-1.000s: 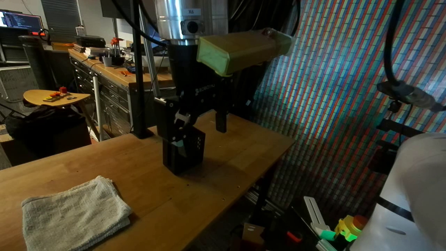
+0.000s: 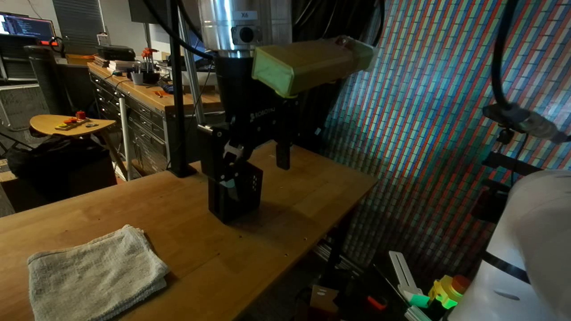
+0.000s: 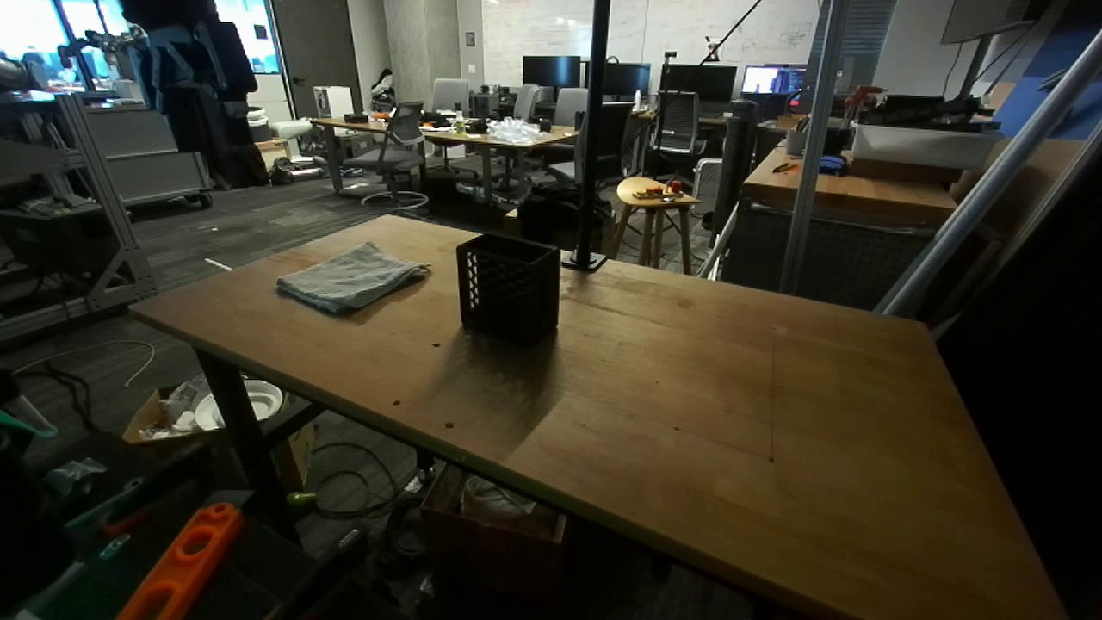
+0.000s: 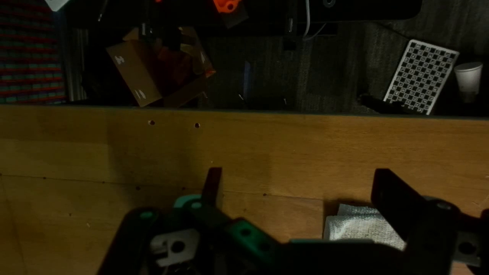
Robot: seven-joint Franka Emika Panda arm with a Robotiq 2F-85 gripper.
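Observation:
My gripper [image 2: 258,176] hangs over the table, open, its two fingers wide apart with nothing between them. The wrist view looks down past both black fingertips of the gripper to bare wood. A black perforated bin [image 2: 235,200] stands upright on the table; in exterior view 1 one finger overlaps it, and I cannot tell how far apart they are. Exterior view 2 shows the bin [image 3: 508,288] clear of any arm. A folded grey cloth [image 2: 96,273] lies flat, apart from the bin; in the wrist view the cloth [image 4: 362,227] is partly hidden behind the right finger.
Bare wood covers most of the table [image 3: 764,424], with its long edge open to the floor. A black post [image 3: 591,134] rises from the table's edge close to the bin. The tiled-looking patterned curtain [image 2: 428,133] hangs beyond the table's end.

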